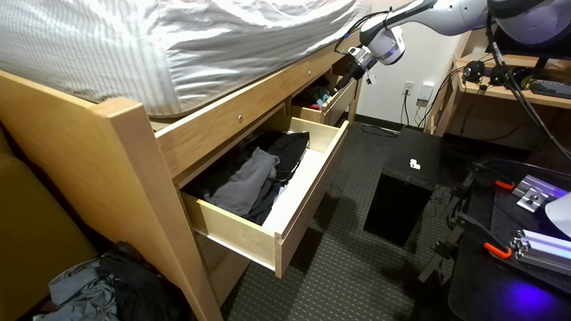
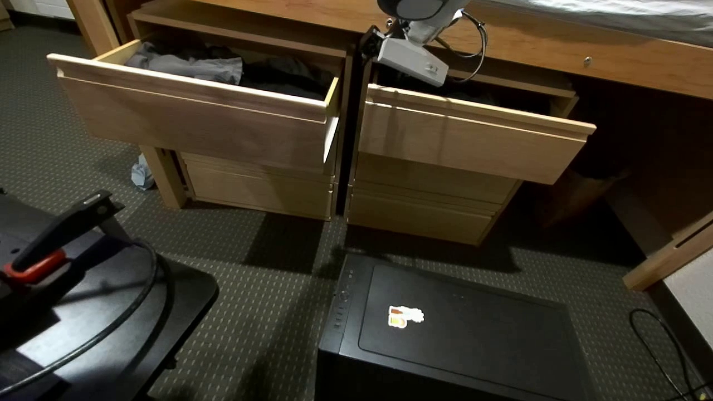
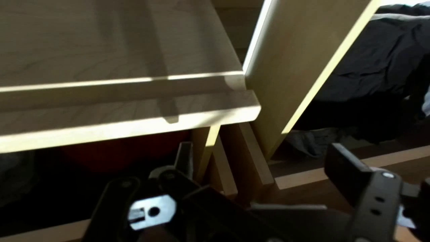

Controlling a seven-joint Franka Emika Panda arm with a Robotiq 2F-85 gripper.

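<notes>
Two upper drawers stand pulled out under the bed. The near drawer [image 1: 314, 198] holds black clothes [image 1: 291, 144] and a grey garment [image 1: 243, 179]; the far drawer [image 1: 338, 105] has dark clothing inside. At the far drawer, my gripper is open, its two fingers wide apart in the wrist view. Beyond the fingers lie the end of the far drawer's front [image 3: 121, 117] and the side wall of the near drawer [image 3: 306, 60]. Nothing shows gripped. Whether a fingertip touches wood, I cannot tell.
A black computer case [image 2: 461, 321] stands on the carpet before the drawers. One black table [image 1: 482, 278] with clamps is at the right. Grey and black clothes [image 1: 117, 283] lie at the bed's near end. Open carpet runs between case and drawers.
</notes>
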